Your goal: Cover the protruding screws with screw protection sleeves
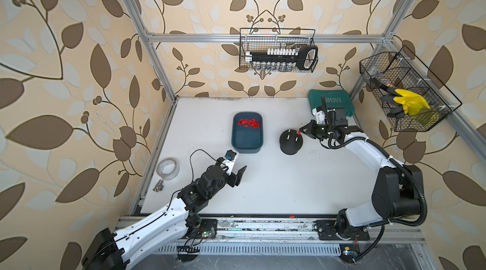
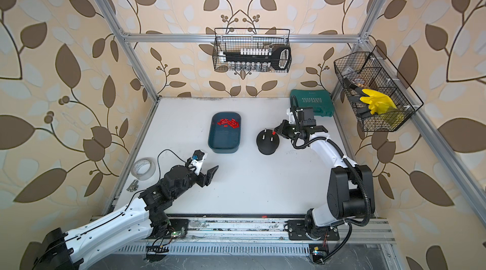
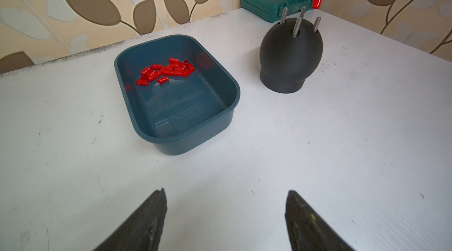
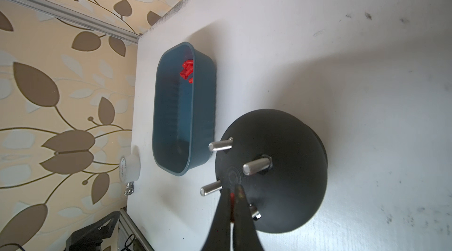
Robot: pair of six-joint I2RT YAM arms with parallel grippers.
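A black round stand (image 3: 288, 58) carries several upright bare screws (image 4: 255, 166). My right gripper is shut on a red sleeve (image 3: 317, 2), held just above the stand at one screw; whether it touches that screw I cannot tell. A blue tray (image 3: 183, 143) left of the stand holds a pile of red sleeves (image 3: 167, 71). My left gripper hangs over the front left of the table, fingers apart with nothing between them.
A green case (image 3: 268, 1) lies at the back right. A tape roll (image 1: 167, 163) and a small metal piece (image 1: 158, 186) sit at the left edge. The front middle of the table is clear. Wire baskets hang on the back and right walls.
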